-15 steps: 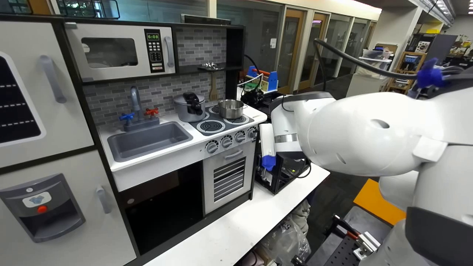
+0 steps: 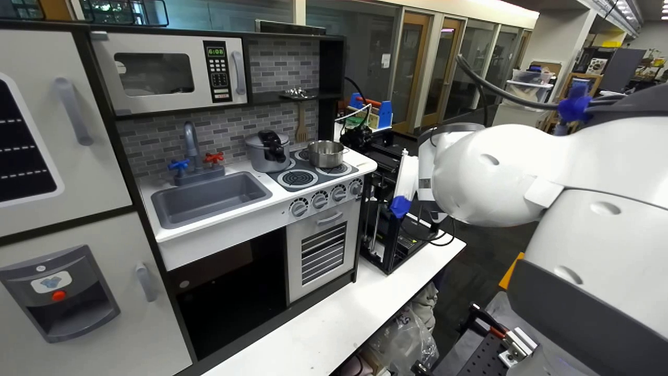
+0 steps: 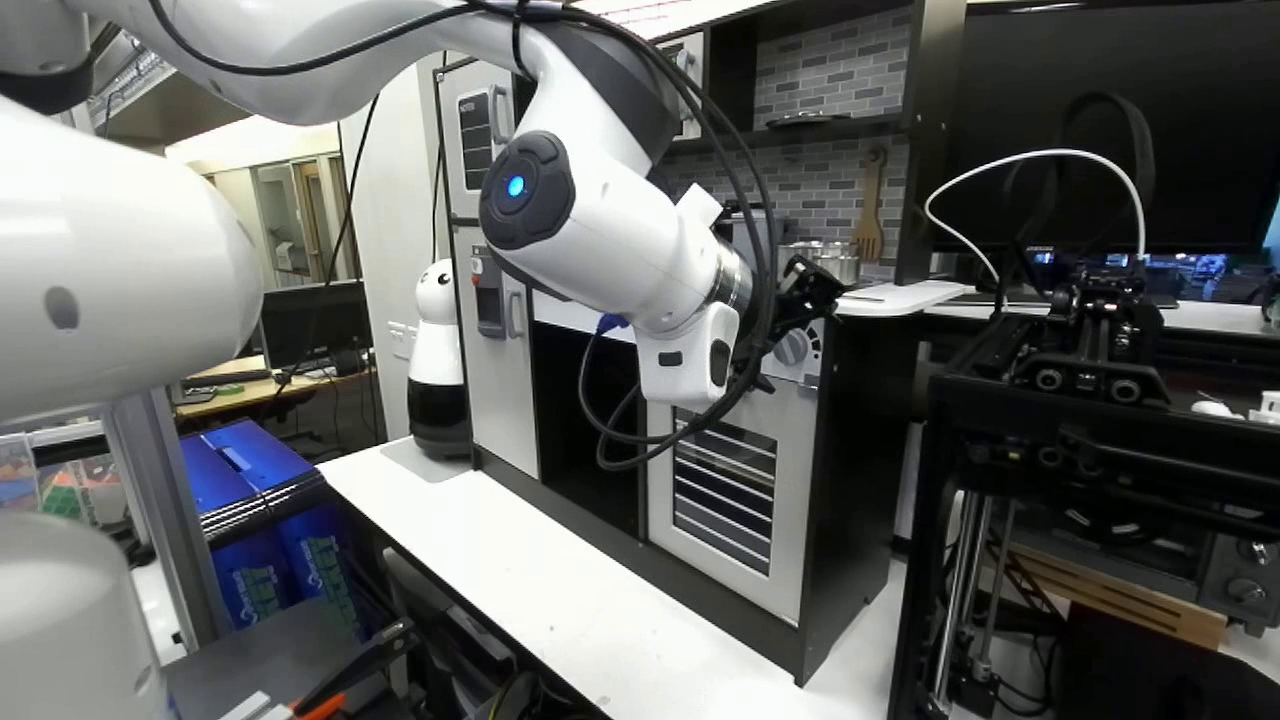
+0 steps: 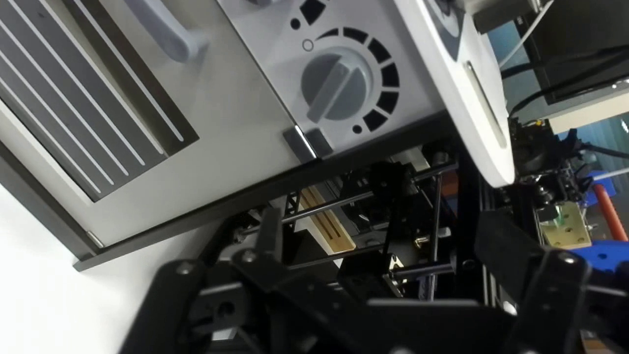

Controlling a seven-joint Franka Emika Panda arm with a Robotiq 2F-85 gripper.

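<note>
In the wrist view my gripper is open, its two black fingers (image 4: 271, 233) wide apart with nothing held between them. Ahead of it is the toy kitchen's grey stove knob (image 4: 337, 85), the one at the right end of the panel. The oven door (image 4: 236, 147) and its grey handle (image 4: 168, 29) lie to the upper left. From the second exterior view, the gripper (image 3: 794, 330) hangs in front of the stove's right side, by the knob (image 3: 792, 348). The first exterior view does not show the fingers clearly; the white arm (image 2: 488, 172) stands right of the stove.
A silver pot (image 2: 325, 154) and a lidded grey pot (image 2: 267, 153) stand on the stove top. The sink (image 2: 210, 199) is empty. A black 3D printer (image 3: 1080, 450) stands to the right of the kitchen, close to the arm. The white table (image 2: 300, 341) in front is clear.
In the first exterior view the arm's wrist has moved right and a little up, away from the stove's corner. The kitchen and pots look unchanged.
</note>
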